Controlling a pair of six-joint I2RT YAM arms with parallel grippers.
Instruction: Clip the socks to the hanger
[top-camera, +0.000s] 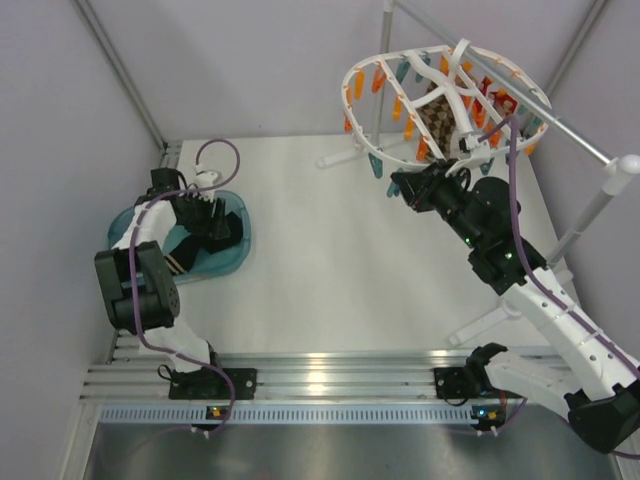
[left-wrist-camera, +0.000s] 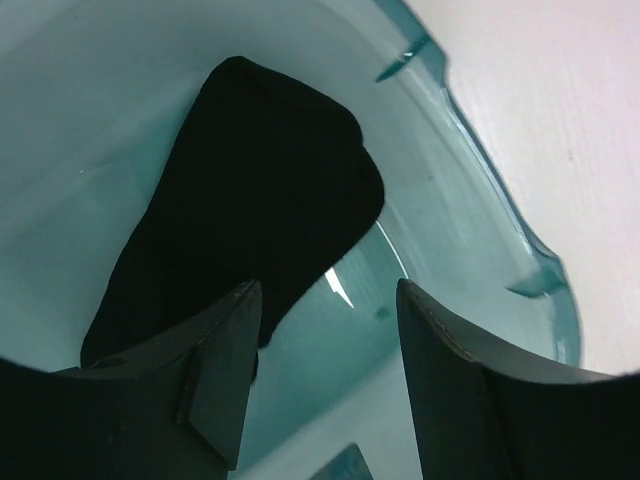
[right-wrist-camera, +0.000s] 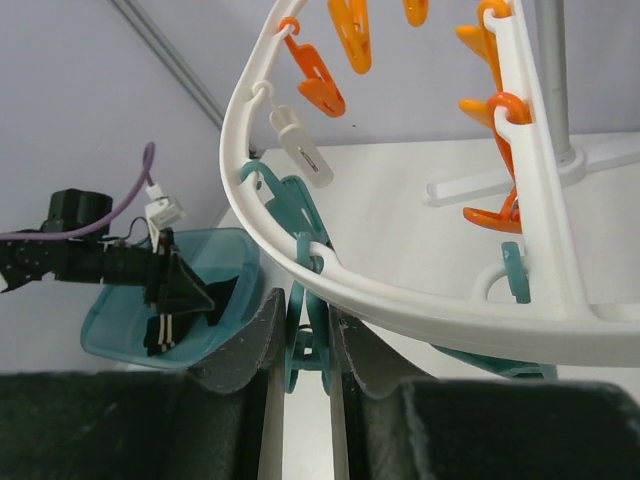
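A black sock (left-wrist-camera: 240, 190) lies in the blue see-through bin (top-camera: 235, 262) at the left. Above it stands my left gripper, open, nothing between its fingers; the sock is beyond the tips and partly behind the left finger. In the top view the sock (top-camera: 228, 235) shows beside the gripper, with a white-striped cuff near the bin's front. My right gripper is shut on a teal clip (right-wrist-camera: 306, 345) hanging from the rim of the white round hanger (right-wrist-camera: 420, 310). Whether that clip's jaws are apart cannot be told.
Orange and teal clips hang around the hanger (top-camera: 353, 73), and some patterned and red socks (top-camera: 437, 117) hang inside it. A white stand pole (top-camera: 560, 118) holds it up at the right. The white table (top-camera: 310, 250) between bin and hanger is clear.
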